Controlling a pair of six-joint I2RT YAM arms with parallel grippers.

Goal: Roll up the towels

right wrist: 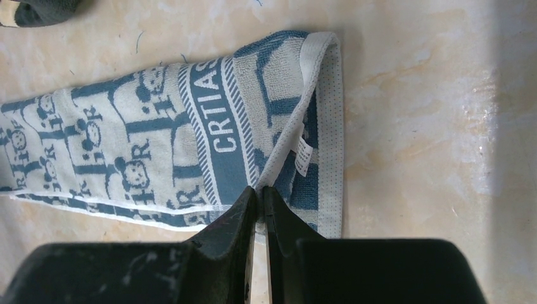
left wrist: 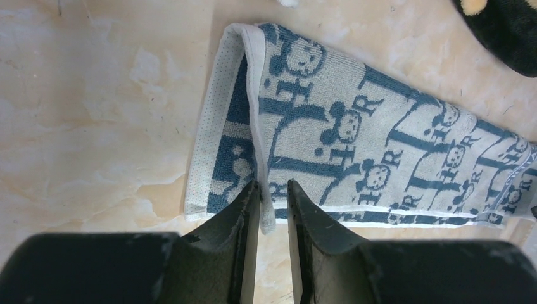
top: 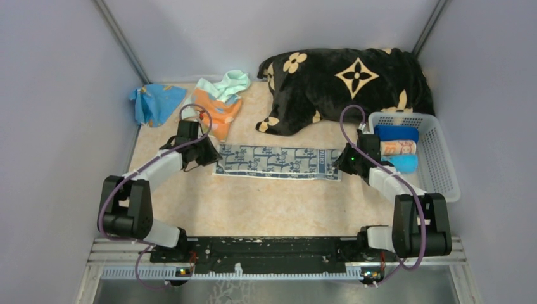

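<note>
A grey-blue patterned towel lies folded into a long strip across the middle of the table, with its light hem layers showing along the front. In the left wrist view, the left end of the towel has its upper layer lifted a little. My left gripper stands partly open there, the hem's front corner in the gap between its fingers. At the other end, my right gripper has its fingers close together at the lifted hem beside a white tag. Cloth shows in their narrow gap; how firmly it is pinched cannot be told.
A white basket with several rolled towels stands at the right. A dark cushion fills the back. Crumpled orange-and-mint cloth and a blue cloth lie back left. Bare table stretches in front of the towel.
</note>
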